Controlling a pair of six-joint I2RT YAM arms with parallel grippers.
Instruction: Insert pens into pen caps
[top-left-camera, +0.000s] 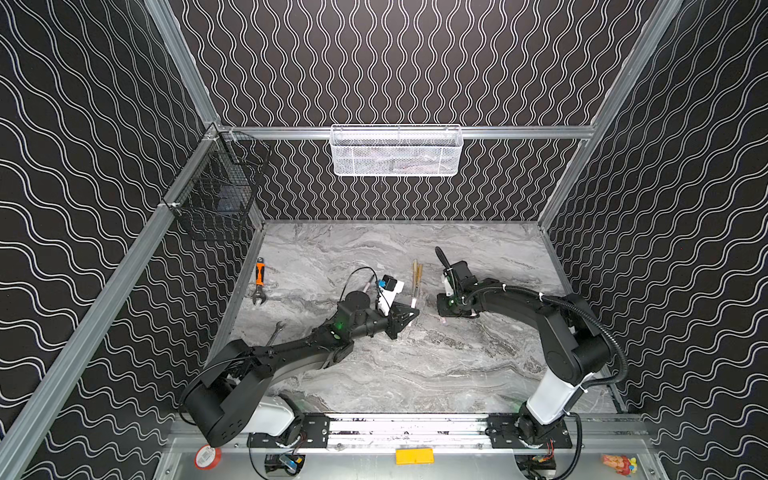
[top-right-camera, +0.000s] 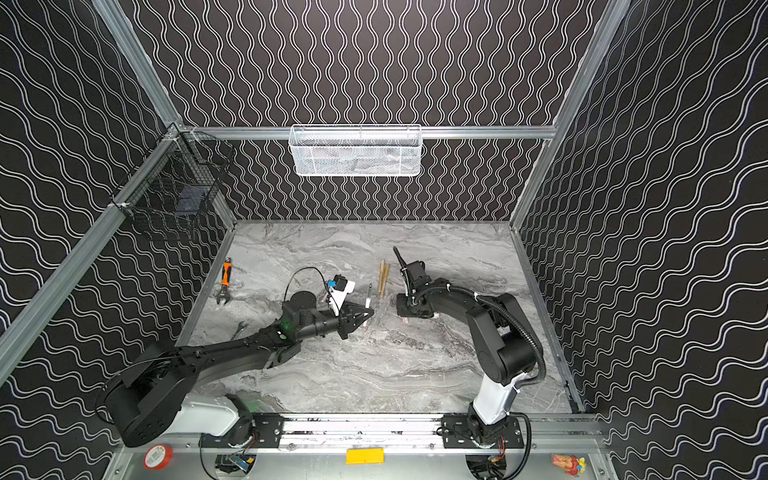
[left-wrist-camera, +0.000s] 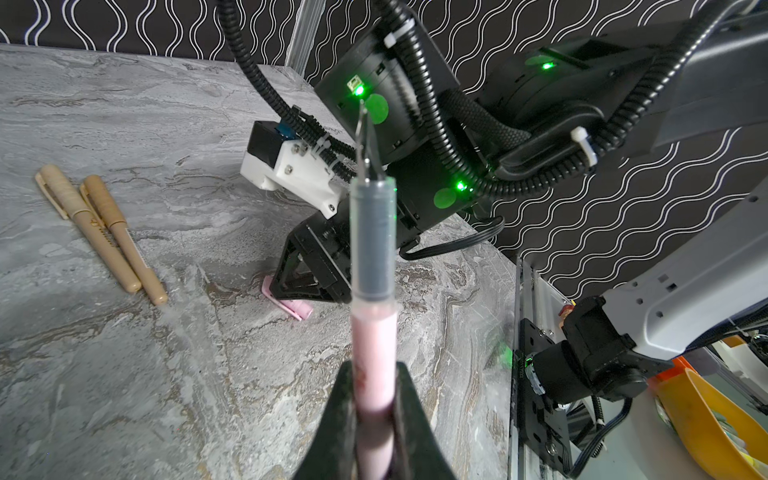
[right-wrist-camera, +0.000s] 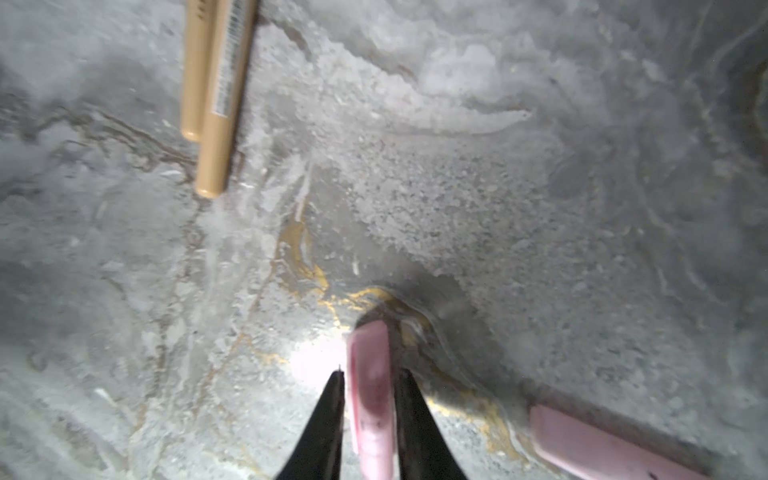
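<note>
An uncapped pen with a pink barrel, grey front section and bare metal nib stands upright in the left wrist view. My left gripper is shut on its pink barrel. A pink cap with a clip lies on the marble table in the right wrist view. Pointing down over it, my right gripper is part open, one finger along each side of the cap. The gap is very narrow there; whether the fingers touch the cap I cannot tell.
Two tan pens lie side by side farther back. Another pink piece rests at the lower right of the right wrist view. An orange-handled wrench lies far left. The table's front middle is clear.
</note>
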